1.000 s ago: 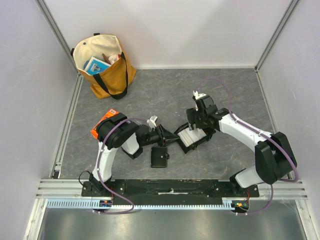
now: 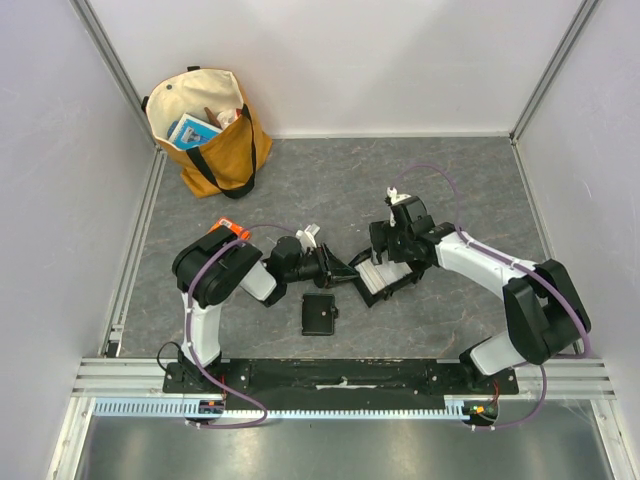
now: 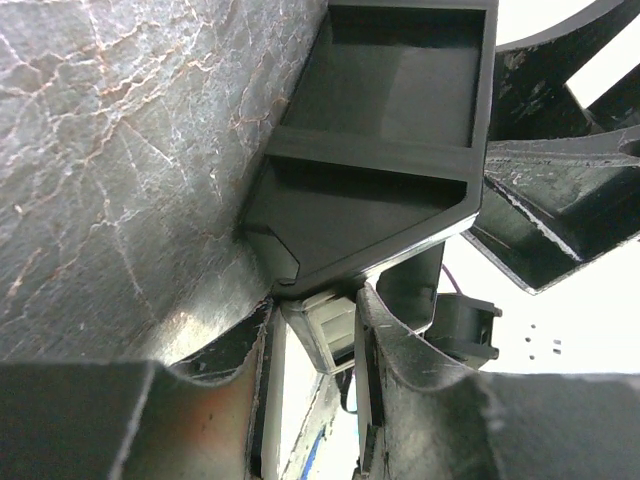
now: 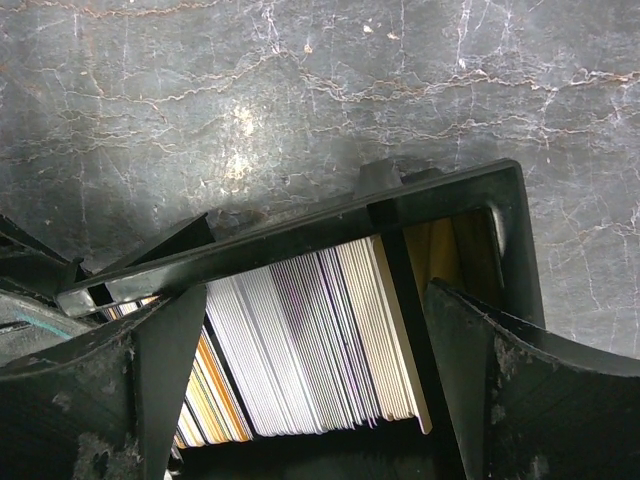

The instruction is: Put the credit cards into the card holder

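The black card holder (image 2: 366, 284) sits at centre right, packed with a row of cards (image 4: 310, 330) in white, grey, tan and orange edges. My left gripper (image 2: 345, 268) is at the holder's left end; in the left wrist view its fingers [part open] close around a corner of a black tray (image 3: 390, 80), whether gripping it cannot be told. My right gripper (image 2: 390, 245) stands open over the holder, its fingers either side of the cards in the right wrist view.
A small black tray (image 2: 318, 315) lies front centre. An orange item (image 2: 230, 226) lies partly under the left arm. A yellow tote bag (image 2: 205, 130) stands back left. The back middle of the table is clear.
The left arm has shifted slightly, its elbow moving left and toward the front. The right arm has moved slightly; the holder looks unchanged.
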